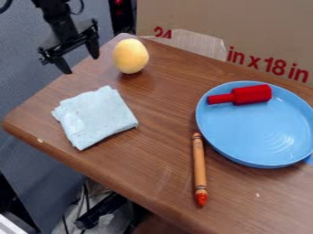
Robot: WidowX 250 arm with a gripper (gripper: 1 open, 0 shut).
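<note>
The black gripper [80,56] hangs at the upper left, above and past the table's left edge, left of a yellow, egg-shaped object [131,56]; its fingers look apart, with nothing seen between them. A folded pale cloth [94,117] lies on the left of the wooden table [153,183]. A blue plate [254,137] on the right holds a red cylinder with a handle [240,94]. An orange crayon [199,169] lies just left of the plate.
A cardboard box [239,27] with red printing stands behind the table. The middle of the table, between cloth and plate, is clear.
</note>
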